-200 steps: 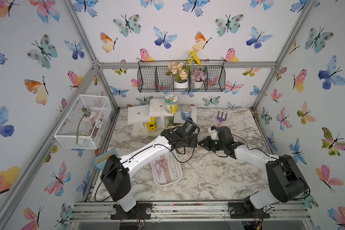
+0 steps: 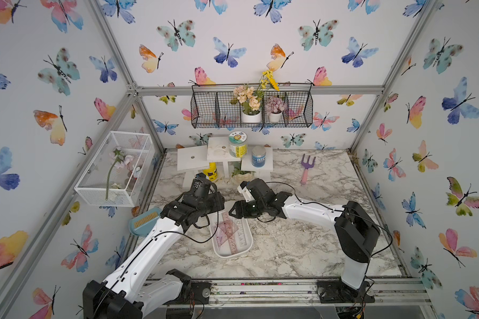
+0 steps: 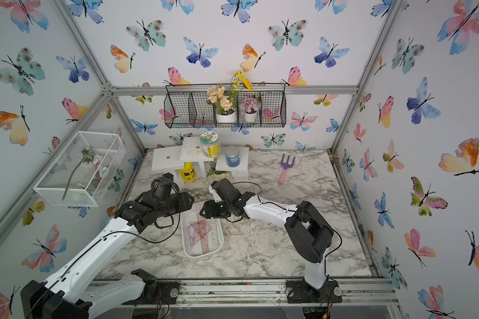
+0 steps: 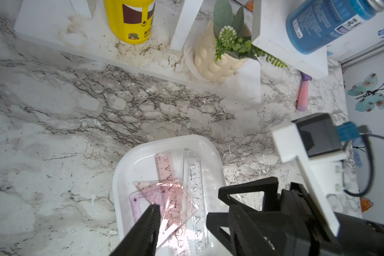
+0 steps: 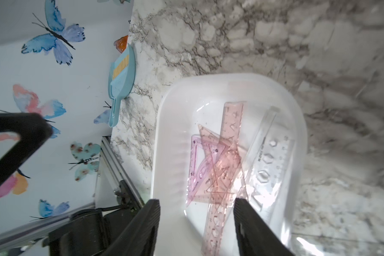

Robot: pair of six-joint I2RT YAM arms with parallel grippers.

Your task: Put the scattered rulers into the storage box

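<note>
A white storage box (image 2: 249,245) stands on the marble table, with several see-through rulers and set squares in it. Inside are a pink ruler (image 5: 232,117), a clear ruler (image 5: 274,157) with hexagonal cut-outs, a purple set square (image 5: 194,160) and a pink set square (image 4: 157,186) lying across the others. Above the box my right gripper has its fingers apart, with nothing seen between them. My left gripper is open and also near the box, its fingers covering part of the view of the box in the left wrist view.
Both grippers are close together. Behind them stand white shelves (image 2: 192,158) with cans, a yellow bottle (image 4: 130,21) and a potted plant (image 4: 224,55). A fork (image 2: 305,169) lies back right, a blue dustpan (image 2: 143,222) at the left. Table right of the box is largely clear.
The left arm has swung left and my right gripper has followed leftward, from right of the box to over it. A pink set square now shows on top of the rulers.
</note>
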